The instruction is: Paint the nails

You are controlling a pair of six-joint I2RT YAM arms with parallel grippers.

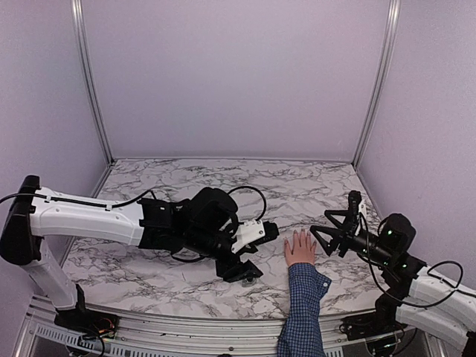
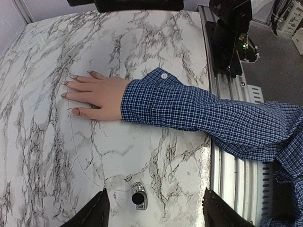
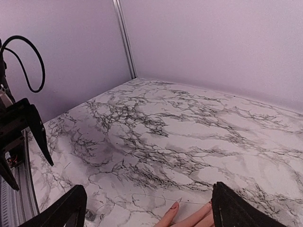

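Note:
The hand [image 1: 300,249] lies palm down on the marble table with its fingers spread, its wrist in a blue checked sleeve [image 1: 303,297]. Pale nails tip the fingers in the left wrist view [image 2: 90,90]. A small bottle with a black cap [image 2: 138,196] stands on the table to the left of the hand. My left gripper is open above the bottle, its fingers apart and empty. On the hand's other side, my right gripper is open with nothing held, the fingertips of the hand [image 3: 175,206] showing low between its fingers.
Behind the hand the marble table [image 1: 223,175] is bare. A metal rail [image 1: 186,327] runs along the front edge, and pale walls [image 1: 238,82] enclose the back and sides.

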